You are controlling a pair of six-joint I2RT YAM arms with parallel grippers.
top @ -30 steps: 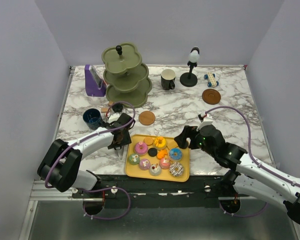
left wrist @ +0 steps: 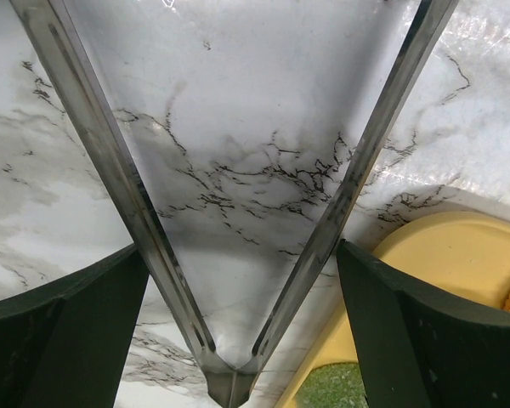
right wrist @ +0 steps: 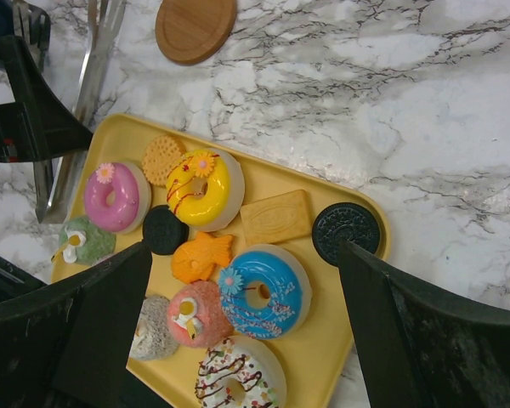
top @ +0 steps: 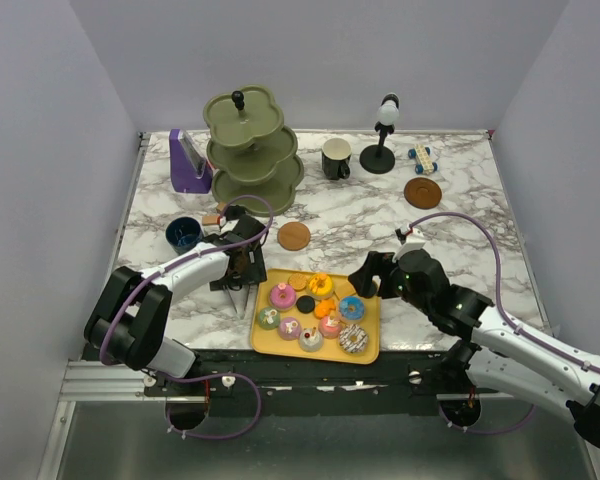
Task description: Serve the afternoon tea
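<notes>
My left gripper (top: 238, 270) is open, low over metal tongs (left wrist: 170, 280) lying on the marble, their two arms running between the fingers and meeting at the bottom of the left wrist view. The yellow tray (top: 363, 343) of donuts, cookies and small cakes is just to the right. The three-tier green stand (top: 240, 130) is at the back left. My right gripper (top: 372, 280) hangs open near the tray's right end; in the right wrist view it looks down on the blue donut (right wrist: 282, 289) and dark cookie (right wrist: 346, 234).
A dark blue cup (top: 184, 233), purple holder (top: 187, 165), round coaster (top: 293, 236), black mug (top: 336, 160), lamp (top: 378, 155), brown coaster (top: 422, 193) and small toy (top: 423, 160) surround the work area. The right middle of the marble is clear.
My left arm has shifted slightly, its gripper nudging toward the back over the tongs. The right arm and the objects on the tray look unchanged.
</notes>
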